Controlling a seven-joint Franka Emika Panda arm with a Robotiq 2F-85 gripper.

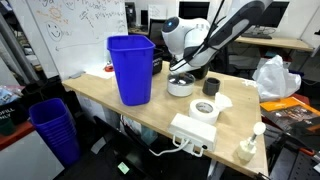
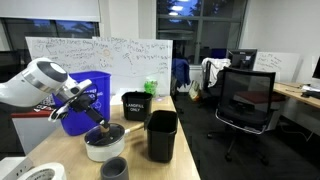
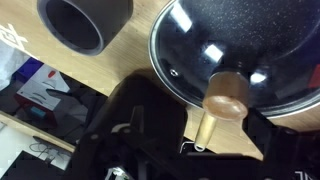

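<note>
A white pot [image 2: 104, 151] stands on the table, covered by a dark glass lid [image 3: 190, 60] with a brown knob [image 3: 228, 92]. My gripper is open at the lid's knob, its dark fingers spread apart. In the wrist view the knob lies close to the right finger [image 3: 264, 134], and whether they touch cannot be told. A narrow pale piece below the knob shows between the fingers. From the side, the gripper [image 2: 99, 119] points down just above the lid.
Beside the pot stand a dark grey mug [image 2: 114, 169] and a black bin [image 2: 161, 136]. A tall blue bin [image 1: 131, 70] is close to the pot's other side. Nearer the front lie a white roll [image 1: 203, 110] and a white appliance [image 1: 193, 133].
</note>
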